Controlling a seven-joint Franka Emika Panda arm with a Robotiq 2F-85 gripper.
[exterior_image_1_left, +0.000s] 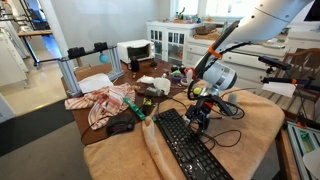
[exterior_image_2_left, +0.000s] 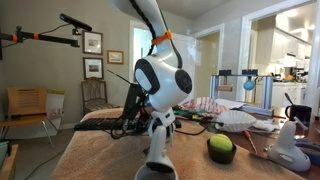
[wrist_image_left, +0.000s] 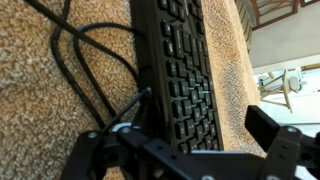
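Note:
A black keyboard (exterior_image_1_left: 188, 145) lies on the tan cloth (exterior_image_1_left: 120, 155) at the front of the table. My gripper (exterior_image_1_left: 201, 122) is low at the keyboard's right edge, its fingertips hard to make out in the exterior view. In the wrist view, the gripper is open, with wide-set fingers (wrist_image_left: 263, 128). The keyboard (wrist_image_left: 185, 75) passes between and beyond them; whether either finger touches it cannot be told. Dark cables (wrist_image_left: 82, 60) loop over the cloth on the left of that view.
A black device (exterior_image_1_left: 120, 126), a red-striped cloth (exterior_image_1_left: 100, 101) and a green item (exterior_image_1_left: 133, 107) lie left of the keyboard. A green ball sits in a black cup (exterior_image_2_left: 221, 149). Clutter fills the far table; the tan cloth's front left is clear.

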